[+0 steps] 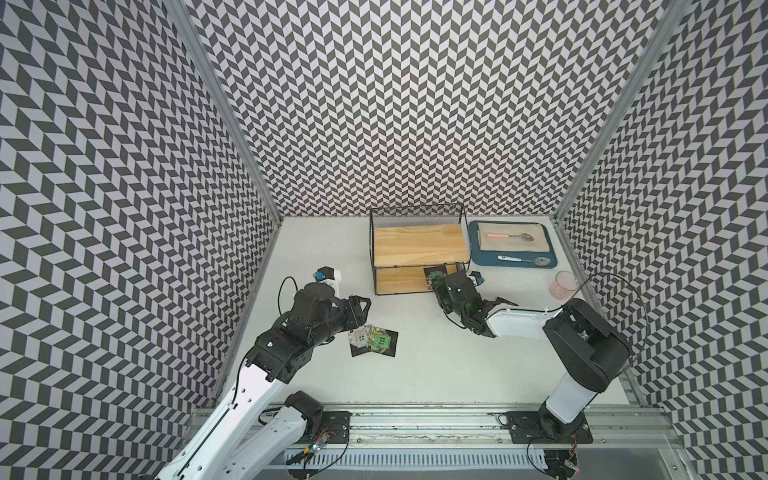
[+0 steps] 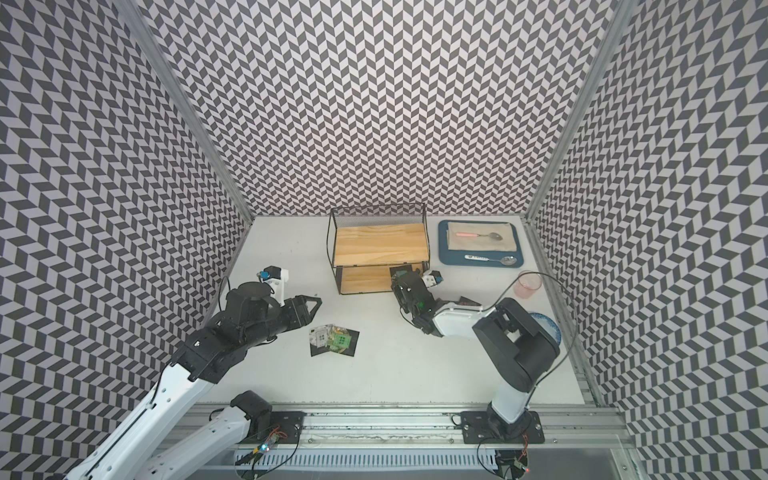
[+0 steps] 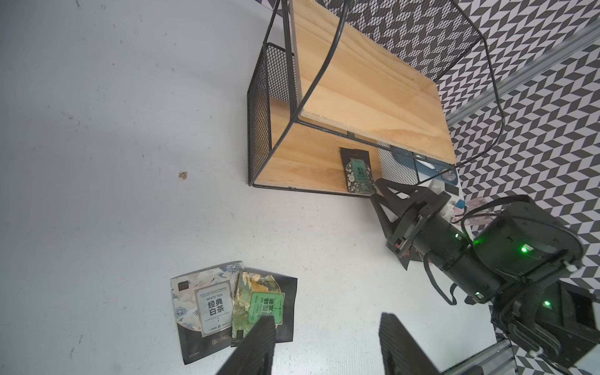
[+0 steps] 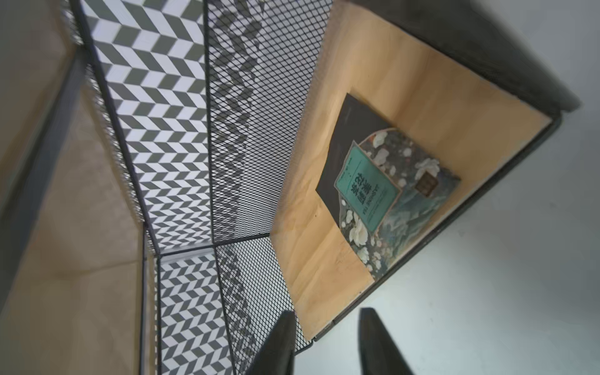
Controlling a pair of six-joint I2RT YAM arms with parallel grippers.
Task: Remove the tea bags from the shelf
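Note:
A dark tea bag with a teal label [image 4: 368, 187] lies on the lower wooden level of the wire shelf [image 1: 400, 280], toward its right end. Just in front of it, my right gripper stands open, its fingertips near the shelf's front edge and nothing seen between them. Two tea bags, white [image 3: 212, 312] and green [image 3: 262, 306], lie overlapping on the table in front of the shelf. My left gripper [image 1: 360, 312] hangs open above the table's left part, near those bags.
A blue tray [image 1: 512, 262] with a cloth and two spoons sits right of the shelf. A pink glass [image 1: 565, 285] stands at the right, and a blue item shows behind the right arm. Dark packets lie partly hidden beside the right gripper. The table's left back is clear.

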